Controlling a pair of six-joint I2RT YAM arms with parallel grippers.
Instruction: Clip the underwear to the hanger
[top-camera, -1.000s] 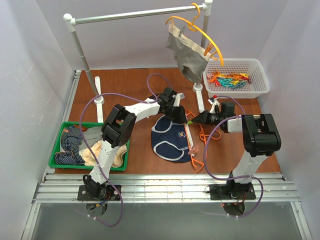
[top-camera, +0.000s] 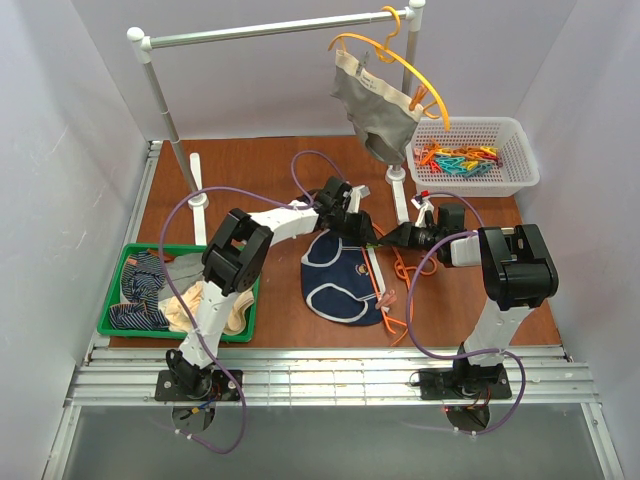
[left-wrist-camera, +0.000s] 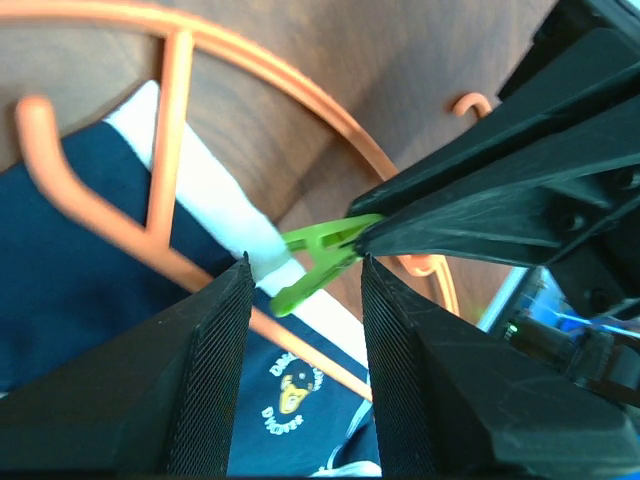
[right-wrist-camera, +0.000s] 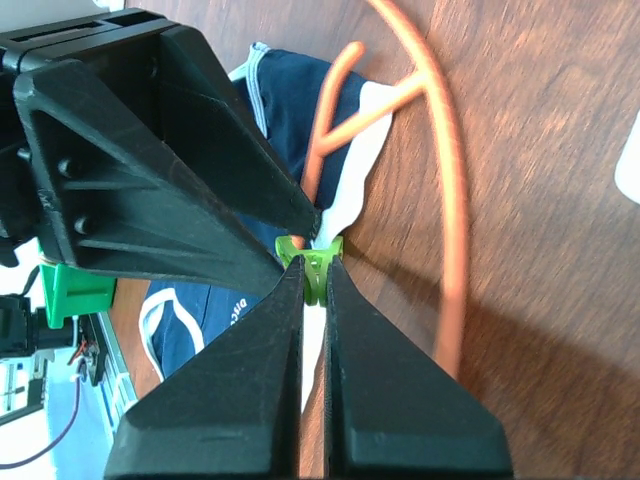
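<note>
Navy underwear (top-camera: 335, 280) with a white waistband lies on the wooden table, an orange hanger (top-camera: 395, 325) along its waistband and a pink clip (top-camera: 383, 300) near the lower end. A green clip (left-wrist-camera: 315, 270) sits at the waistband's upper part by the hanger bar. My left gripper is part open around the waistband and bar beside the green clip. My right gripper is shut at the green clip, its fingertips meeting on it in the right wrist view.
A rack with a yellow hanger (top-camera: 430, 85) holding grey underwear (top-camera: 375, 105) stands behind. A white basket (top-camera: 510, 160) of clips is at back right; a green bin (top-camera: 110, 320) of clothes is at left.
Both grippers have shifted only slightly around the green clip at the waistband; the orange hanger's bar has shifted left, to the navy side of the waistband.
</note>
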